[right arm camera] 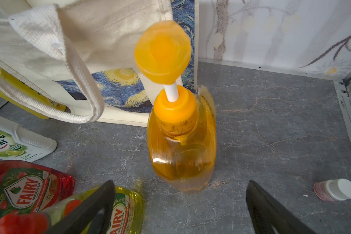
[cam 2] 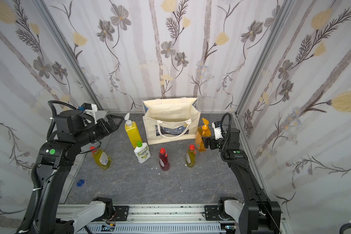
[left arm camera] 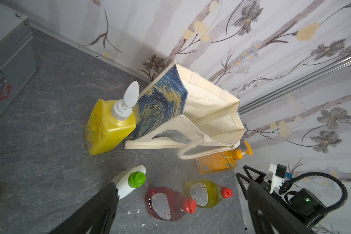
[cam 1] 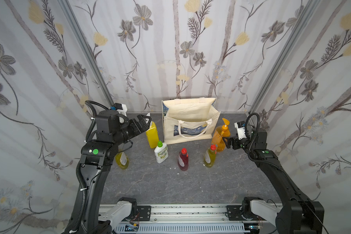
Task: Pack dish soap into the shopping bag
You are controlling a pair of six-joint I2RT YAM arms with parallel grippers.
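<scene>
The cream shopping bag stands upright and gaping at the back middle. Close to its right side is the amber pump bottle with an orange pump; my right gripper faces it, open and empty. A yellow pump bottle stands left of the bag, and my left gripper hangs open near its white pump, up in the air. In front of the bag are a white bottle with a green cap, a red bottle and a yellow-green bottle. Another yellow-green bottle stands far left.
A grey metal case sits at the back left. A small white-capped jar stands on the right. Free table lies in front of the bottles and right of the amber one.
</scene>
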